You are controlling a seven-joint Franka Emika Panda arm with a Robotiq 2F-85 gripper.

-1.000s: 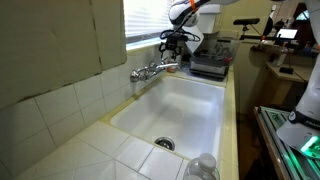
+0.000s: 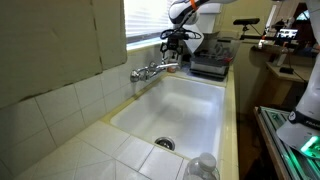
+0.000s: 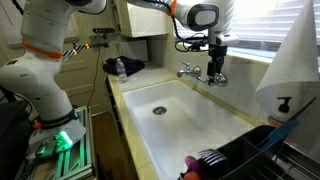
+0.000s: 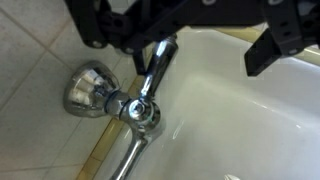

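My gripper is open over the white sink point(image 4: 225, 125), with its dark fingers point(image 4: 272, 42) spread wide. A chrome faucet point(image 4: 145, 112) is mounted on the tiled wall, and one lever of it rises close beside the left finger in the wrist view. Nothing is held between the fingers. Exterior view 2 has the gripper point(image 3: 212, 68) pointing down near the right side of the faucet point(image 3: 188, 71). From the left side in exterior view 1, the faucet point(image 2: 148, 72) sticks out over the basin. Whether a finger touches the lever, I cannot tell.
The basin is empty around its drain point(image 2: 165, 143). A clear bottle point(image 2: 203, 166) stands on the near counter, and a black dish rack point(image 2: 209, 66) with items sits at the far end. A white towel point(image 3: 289, 65) hangs at the right in exterior view 2.
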